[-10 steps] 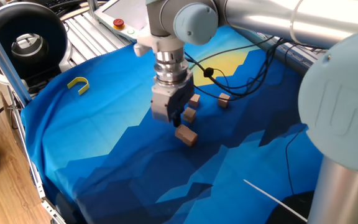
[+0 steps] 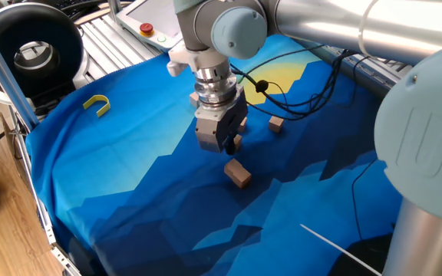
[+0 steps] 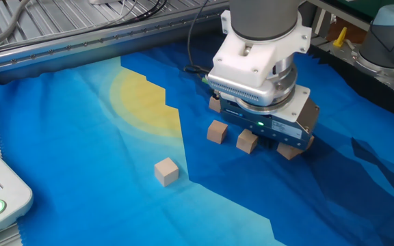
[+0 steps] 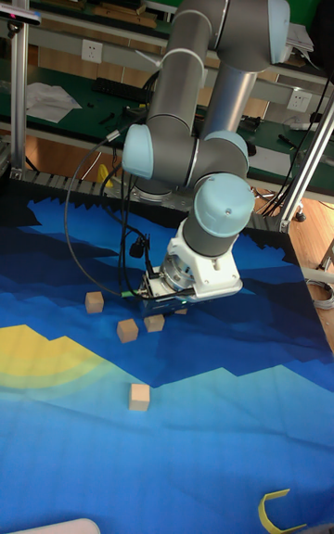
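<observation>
My gripper points down over the cloth, its dark fingers mostly hidden by its body; how wide the fingers stand cannot be made out. Just in front of it lies a longer wooden piece, perhaps two cubes touching, with a small gap from the fingers. In exterior view 2 that wooden piece is partly covered by the gripper. One wooden cube is close beside the fingers, another cube further off. A lone cube sits apart on the light blue area. A further cube shows behind the gripper housing.
A yellow curved piece lies at the cloth's far-left edge. Black cables hang beside the arm above the cloth. A tablet with a red button stands beyond the cloth. The cloth's left and front areas are clear.
The longer wooden piece shifted slightly toward the front right. My gripper was up against it about a second ago; now it is slightly back from it.
</observation>
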